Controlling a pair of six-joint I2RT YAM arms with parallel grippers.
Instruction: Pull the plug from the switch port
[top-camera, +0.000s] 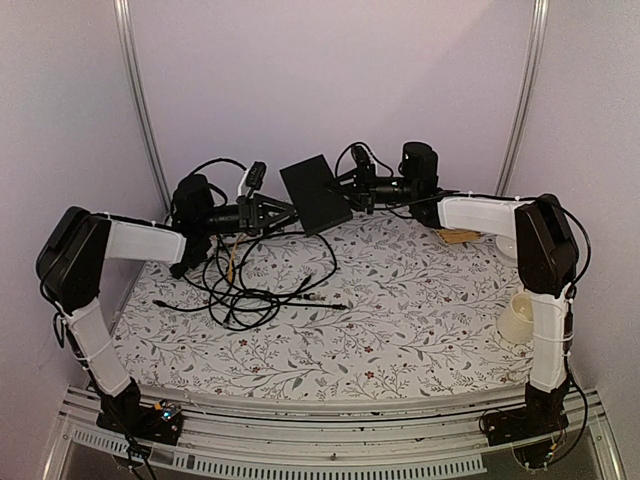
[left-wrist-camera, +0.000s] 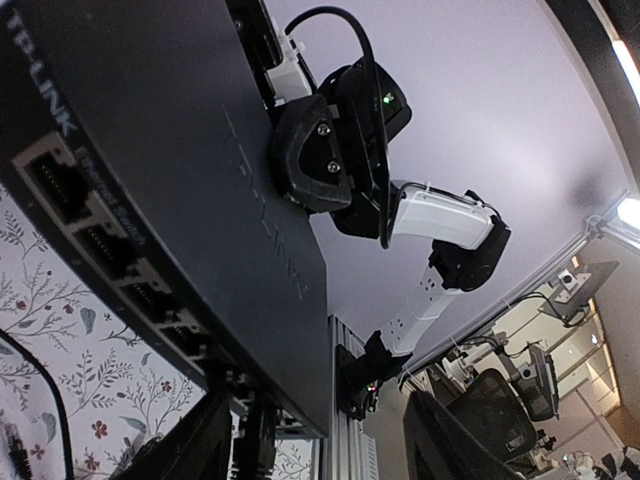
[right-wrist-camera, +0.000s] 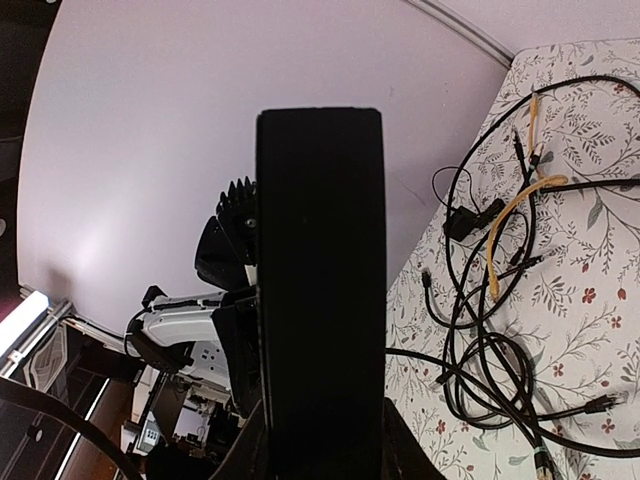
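Observation:
A black TP-LINK Ethernet switch (top-camera: 314, 195) hangs above the table, my right gripper (top-camera: 350, 185) shut on it. Its row of ports (left-wrist-camera: 105, 245) faces my left wrist camera, with a black plug (left-wrist-camera: 257, 440) in the lowest one seen. My left gripper stands part open just below that row, one finger beside the plug, which shows left of the gap's middle. In the right wrist view the switch's narrow side (right-wrist-camera: 320, 280) fills the middle and hides much of my left gripper.
Tangled black and yellow cables (top-camera: 250, 300) lie on the left of the floral table. A cream cup (top-camera: 515, 320) stands at the right. The table's front middle is clear.

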